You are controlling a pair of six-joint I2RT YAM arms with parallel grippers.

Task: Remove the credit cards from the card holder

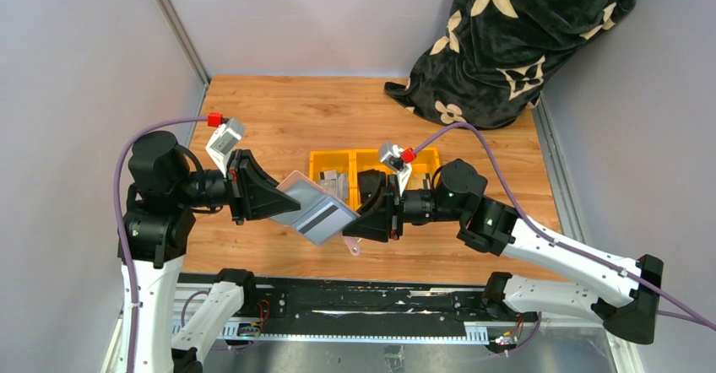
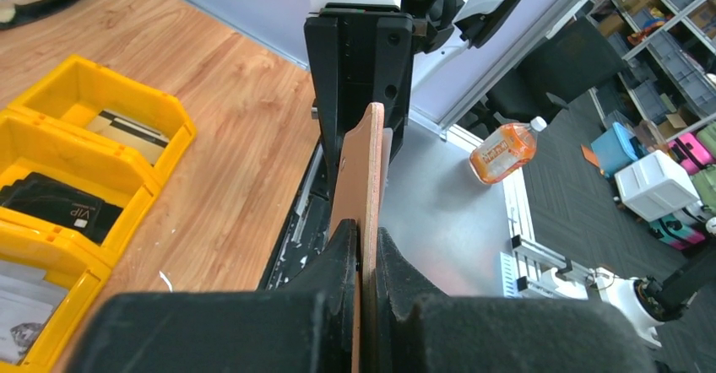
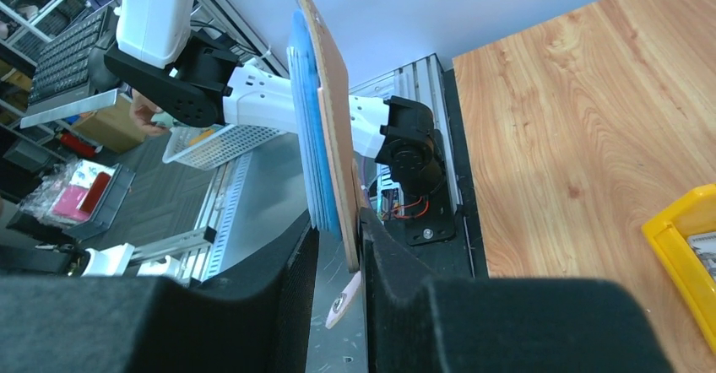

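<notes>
The pink card holder (image 1: 295,179) hangs opened out in the air, its pale blue-grey inside and dark stripe showing in the top view. My left gripper (image 1: 295,207) is shut on its left part, and the left wrist view shows the pink edge (image 2: 369,179) pinched between the fingers. At the holder's right corner is my right gripper (image 1: 350,229). Its fingers (image 3: 297,276) stand a little apart, either side of the holder's lower edge in the right wrist view. Stacked light blue layers (image 3: 308,137) lie along the inside there; single cards cannot be told apart.
Behind the holder stand yellow bins (image 1: 317,159) holding dark and pale items. A pink strap tab (image 1: 353,245) dangles below the holder. A dark patterned cloth (image 1: 515,52) lies at the back right. Bare wood tabletop (image 1: 270,111) surrounds the bins.
</notes>
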